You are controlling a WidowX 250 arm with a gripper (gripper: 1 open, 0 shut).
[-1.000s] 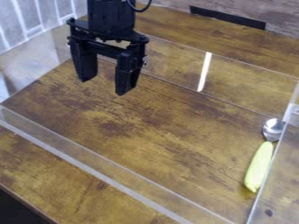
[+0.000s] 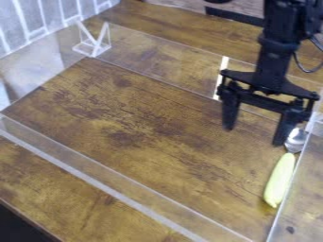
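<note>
My black gripper (image 2: 263, 112) hangs open over the right side of the wooden work area, with nothing visible between its fingers. Below and right of it lies a yellow, elongated object (image 2: 280, 179) along the clear right wall. A silver rounded object (image 2: 297, 139), perhaps a spoon, sits just above the yellow one, close to my right finger and partly hidden by it.
Clear low walls border the wooden surface (image 2: 139, 142), whose middle and left are bare. A white bracket (image 2: 93, 43) stands at the back left, beside white railing at the top left corner.
My gripper has moved from the upper left across to the right side, over the silver object. The objects on the table show no visible movement.
</note>
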